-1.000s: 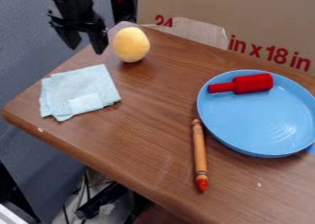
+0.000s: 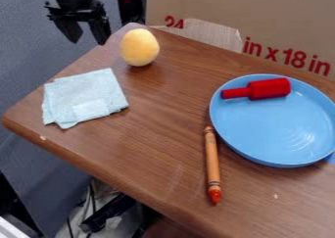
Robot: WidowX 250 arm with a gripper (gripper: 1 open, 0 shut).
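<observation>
My gripper point(image 2: 86, 30) hangs at the upper left, above and beyond the table's far left edge, its black fingers apart with nothing seen between them. A folded pale blue cloth point(image 2: 81, 100) lies on the left of the wooden table. A yellow egg-shaped object point(image 2: 140, 47) stands toward the back. On the right, a blue plate point(image 2: 275, 134) holds a red cylinder with a handle point(image 2: 265, 87). An orange crayon point(image 2: 213, 168) with a red tip lies left of the plate.
A cardboard box point(image 2: 249, 22) stands behind the table point(image 2: 144, 164), with clear plastic at the back edge. The table's middle is clear. Cables and gear lie below the left edge.
The gripper was slightly lower, nearer the cloth and the yellow object, about a second ago; it is now slightly higher. The objects on the table have not visibly moved.
</observation>
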